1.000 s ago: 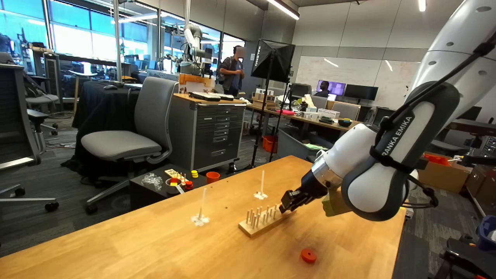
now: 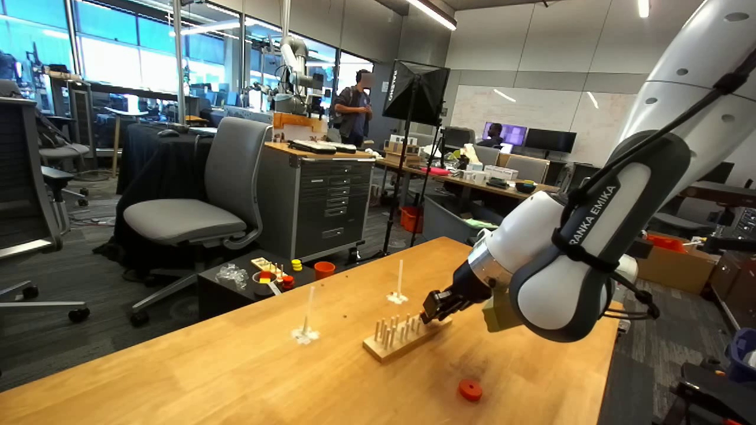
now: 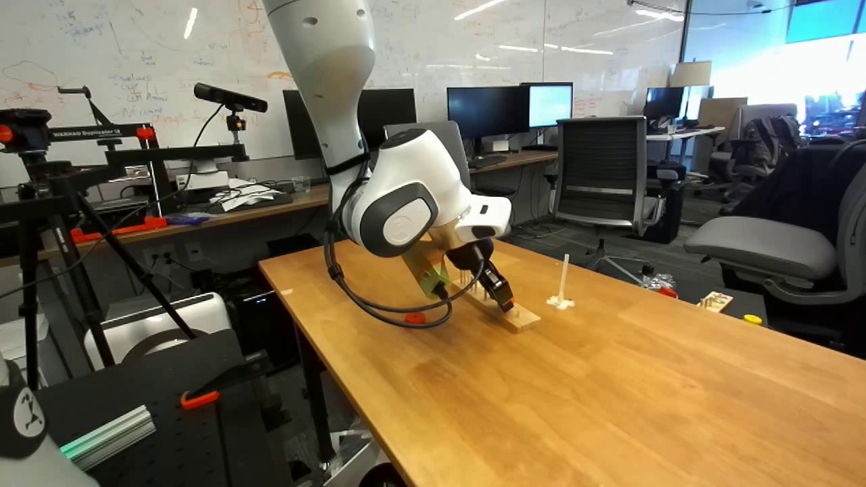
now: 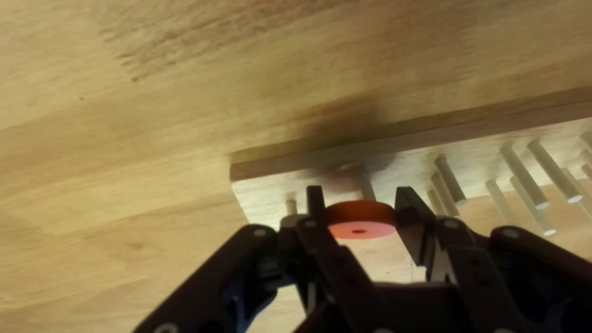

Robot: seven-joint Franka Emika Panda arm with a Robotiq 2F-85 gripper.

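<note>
In the wrist view an orange-red disc [image 4: 360,213] with a small centre hole is pinched between the two fingertips of my gripper. Below it lies the wooden pegboard [image 4: 266,191], whose end shows two pegs, one [image 4: 366,186] partly behind the disc and a short one by the left fingertip. From the first exterior view, my gripper [image 2: 436,311] hangs over the board's far right end, beside its upright pegs [image 2: 390,330]. The second exterior view has the gripper [image 3: 505,304] tilted above the near end of the pegboard [image 3: 523,318]. Whether the disc touches any peg I cannot tell.
Another red disc [image 2: 471,389] lies flat on the table [image 2: 283,382] nearer the front. Two tall white posts stand behind the board, one post [image 2: 308,315] at left and another post [image 2: 400,280] further back. The table's left part is bare.
The arm has shifted slightly left in the first exterior view, carrying the gripper a little along the pegboard. The board and the loose disc stayed where they were.
</note>
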